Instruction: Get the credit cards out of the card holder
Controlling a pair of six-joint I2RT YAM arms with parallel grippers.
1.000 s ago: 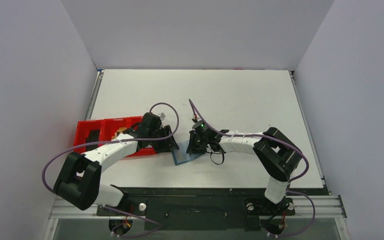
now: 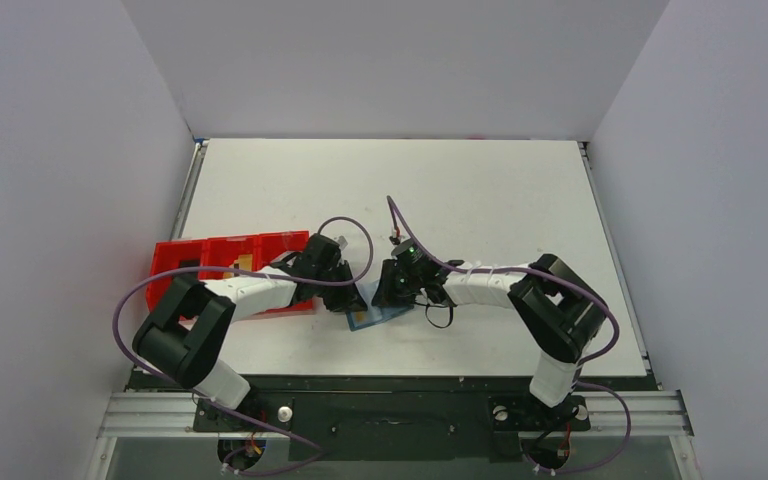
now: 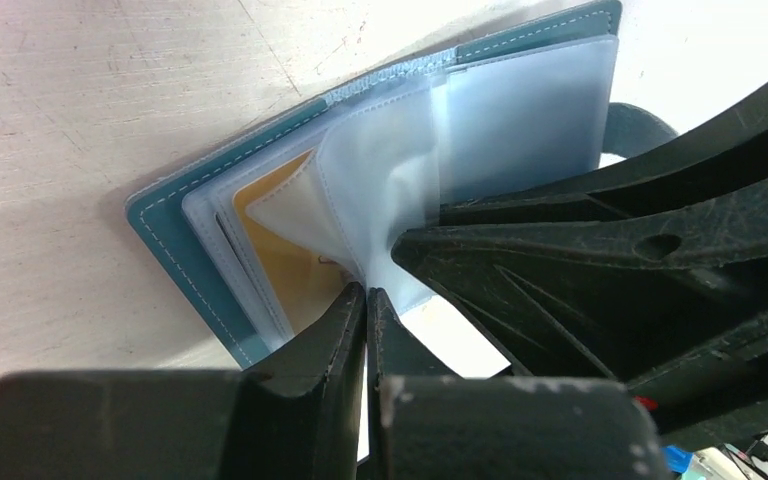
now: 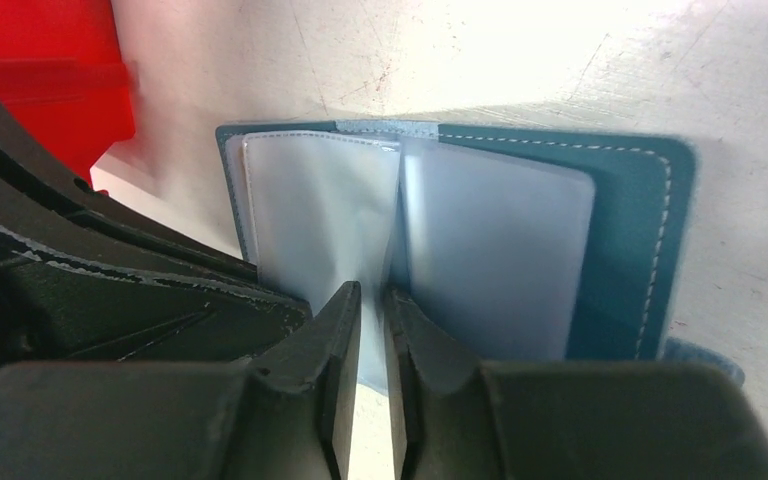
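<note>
The blue card holder point(image 2: 360, 318) lies open on the table beneath both grippers, with translucent sleeves and a yellow card point(image 3: 275, 260) showing in the left wrist view. My left gripper is shut, its tips at the edge of a folded sleeve beside the yellow card; nothing clearly shows between them. My right gripper is slightly open, tips low on the holder at a whitish sleeve's edge; whether that edge is between them is unclear. In each wrist view the other gripper's dark body covers part of the holder.
A red compartment box point(image 2: 270, 240) with items in it sits at the left, partly under my left arm. The table point(image 2: 460, 190) is clear at the back and right. Grey walls surround it.
My left gripper has moved right and slightly down onto the holder, uncovering part of the red box. My right arm has shifted very slightly right.
</note>
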